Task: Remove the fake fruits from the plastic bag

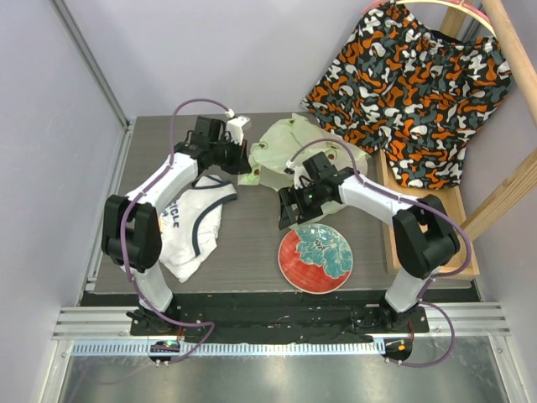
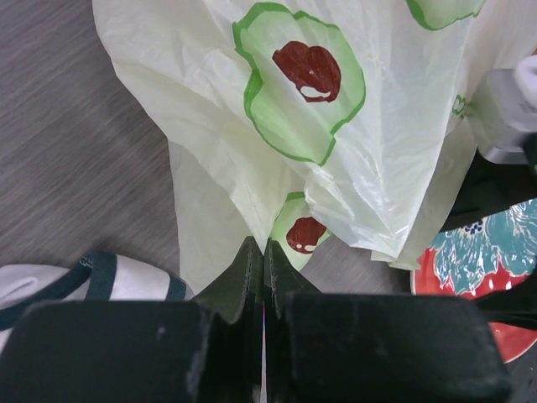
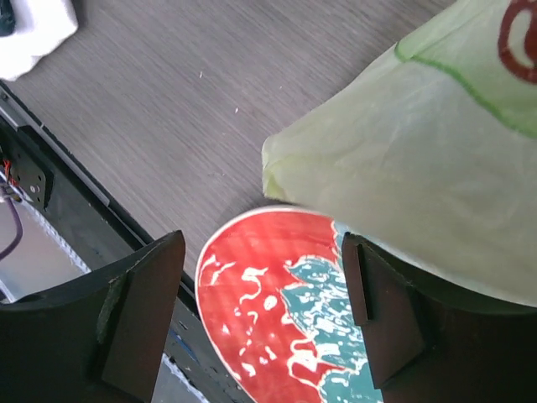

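A pale, translucent plastic bag (image 1: 289,143) with green-edged printed patches lies crumpled at the back middle of the table. At its left edge, my left gripper (image 1: 246,170) is shut; in the left wrist view the folds of the bag (image 2: 214,151) run together right at its fingertips (image 2: 254,267), pinched there. My right gripper (image 1: 287,220) stands open at the bag's front edge. In the right wrist view a loose corner of the bag (image 3: 377,168) spreads beyond and behind the right finger, not gripped. No fruit can be seen; the bag's inside is hidden.
A red and teal plate (image 1: 306,273) lies in front of the bag, just below my right gripper. To the left is a white shirt (image 1: 189,231) with dark trim. A wooden frame with camouflage cloth (image 1: 411,92) stands at right. Bare table (image 1: 243,260) shows between shirt and plate.
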